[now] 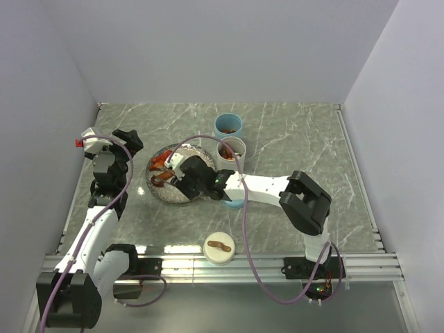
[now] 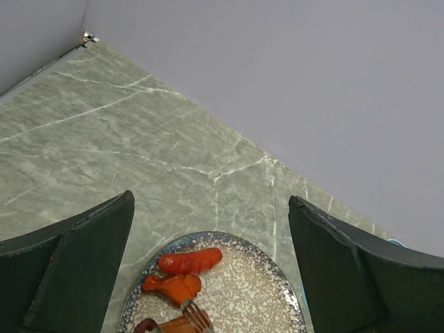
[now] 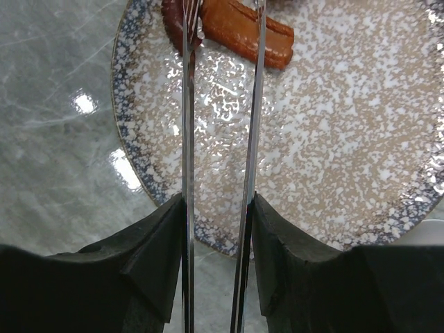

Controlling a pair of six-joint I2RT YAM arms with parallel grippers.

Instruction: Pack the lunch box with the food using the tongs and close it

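The round speckled plate (image 1: 184,195) lies left of centre, with several food pieces on its left part. Among them are a red sausage (image 2: 191,261), an orange drumstick-like piece (image 2: 173,287), a brown ridged piece (image 3: 248,35) and a dark red curled piece (image 3: 170,21). My right gripper is shut on metal tongs (image 3: 188,146), whose forked ends reach over the brown and dark red pieces; contact there cannot be judged. Open and empty, my left gripper hangs left of the plate.
A blue cup (image 1: 228,119) and a white cup (image 1: 240,164), both with food inside, stand right of the plate. One blue round lid (image 1: 234,204) is partly covered by the right arm. A cream lid (image 1: 218,257) with a brown handle lies in front. Far right is clear.
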